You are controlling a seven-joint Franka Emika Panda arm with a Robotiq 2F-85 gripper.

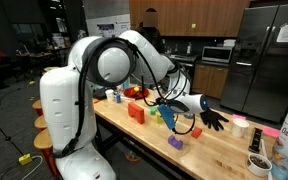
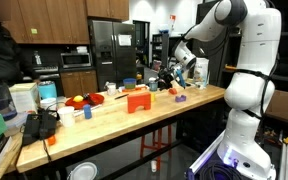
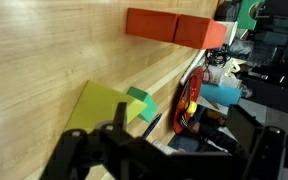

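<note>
Above the wooden table, my gripper hangs at the end of the white arm. In the wrist view its two dark fingers stand well apart, so the gripper is open with nothing seen between them. A yellow piece lies on the table near the left finger, with a green block against its right side. Two red blocks sit end to end at the top of that view. A purple block and a small red block lie on the near part of the table.
A larger red box stands along the table. Dark and red items crowd the right of the wrist view. A white cup and a round container stand at the right. Bare wood shows near the front.
</note>
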